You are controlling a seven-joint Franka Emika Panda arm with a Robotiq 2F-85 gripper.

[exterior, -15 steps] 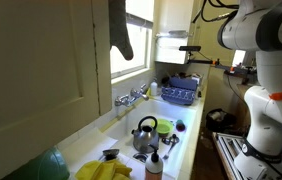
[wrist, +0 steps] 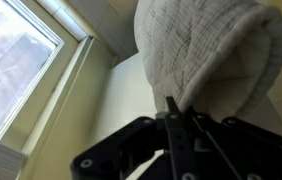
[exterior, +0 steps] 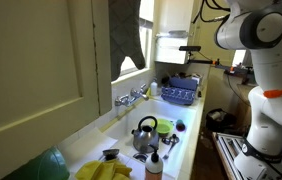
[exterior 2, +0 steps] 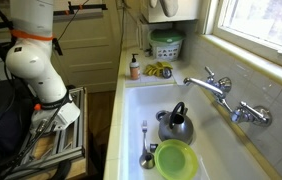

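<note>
A grey cloth [wrist: 196, 50], possibly an oven mitt, fills the upper middle of the wrist view. Its lower fold runs down to my dark gripper, which is shut on it. What looks like the same cloth [exterior: 126, 38] hangs in front of the window in exterior view 1, beside the tall cabinet door [exterior: 41, 60]. The gripper itself is out of frame in both exterior views; only the white arm [exterior 2: 39, 75] shows there.
In the white sink [exterior 2: 141, 100] stand a metal kettle [exterior 2: 175, 126] and a green bowl [exterior 2: 176, 160]. The faucet [exterior 2: 209, 83] is behind them. A yellow cloth [exterior: 104, 171] lies on the near counter. A dish rack [exterior: 180, 92] stands beyond the sink.
The hanging cloth looked narrow before and now spreads wider, reaching further right across the window. The cabinet door's edge has not shifted. The items around the sink have stayed put.
</note>
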